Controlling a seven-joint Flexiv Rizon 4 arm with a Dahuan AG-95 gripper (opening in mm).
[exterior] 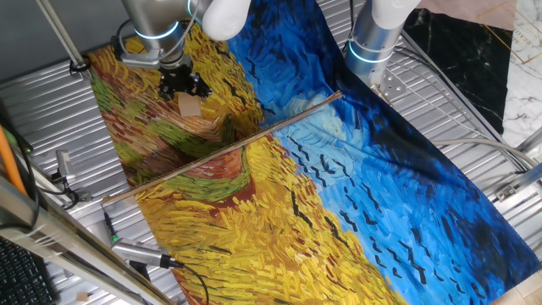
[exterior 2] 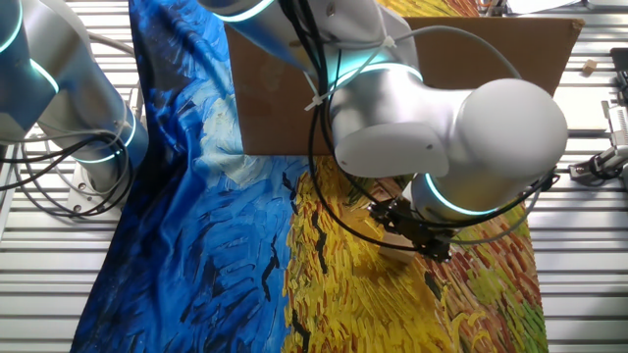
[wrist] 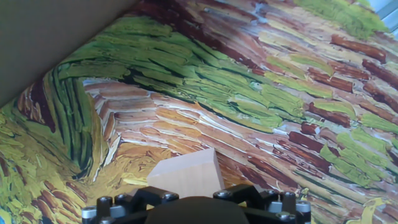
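A pale wooden block (exterior: 188, 105) rests on the painted cloth, on its yellow and brown side. My gripper (exterior: 185, 88) hangs just over the block, pointing down, its black fingers spread apart. From the wrist, the block (wrist: 189, 176) shows beyond the gripper, one fingertip towards each side of it; the near part of the block is hidden by the gripper body. In the second exterior view the gripper (exterior 2: 412, 230) partly covers the block (exterior 2: 396, 249). No grip on the block shows.
A brown cardboard panel (exterior 2: 481, 59) stands across the cloth; its long top edge (exterior: 254, 140) runs diagonally near the block. My arm's base (exterior: 373, 51) stands at the back. The cloth's blue half (exterior: 373, 186) is clear except for the end of the cardboard panel.
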